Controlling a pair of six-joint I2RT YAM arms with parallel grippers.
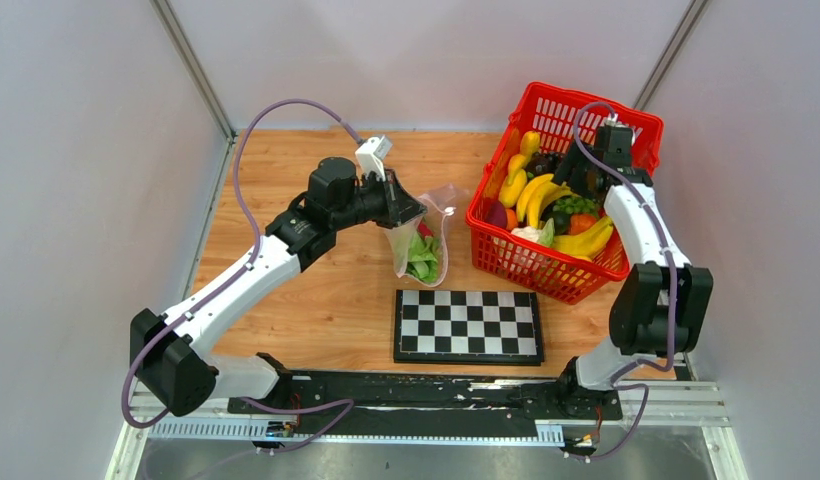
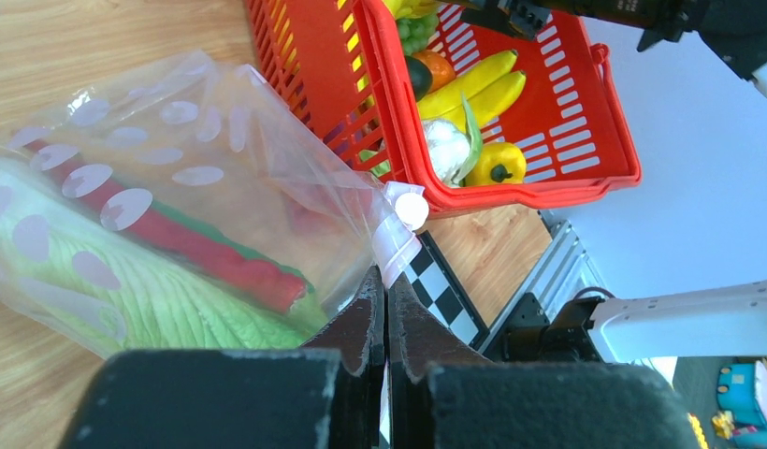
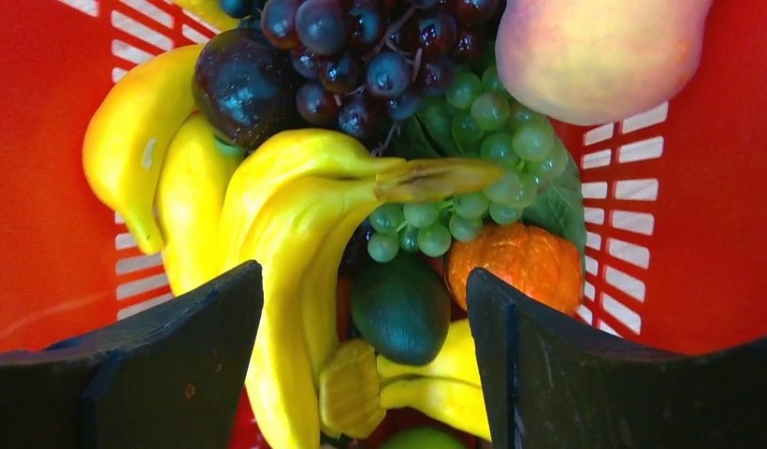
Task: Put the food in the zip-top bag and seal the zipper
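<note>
The clear zip top bag [image 2: 296, 178] holds a leafy green vegetable [image 2: 146, 290] and a long red piece of food [image 2: 193, 238]. My left gripper is shut on the bag's edge, thin film between its fingertips. From above, the bag [image 1: 449, 215] hangs beside the red basket. Over the basket, my right gripper stands open with nothing held. Under it in the right wrist view are bananas [image 3: 286, 234], a dark green avocado [image 3: 400, 309], an orange pumpkin-like item [image 3: 515, 267], green grapes [image 3: 497, 140], dark grapes [image 3: 361, 56] and a peach [image 3: 600, 56].
The red basket [image 1: 516, 265] fills the back right of the table, its walls rising around the food. A black-and-white checkerboard [image 1: 468, 328] lies in front of the bag. Bare wood [image 1: 316, 320] shows on the table's left side.
</note>
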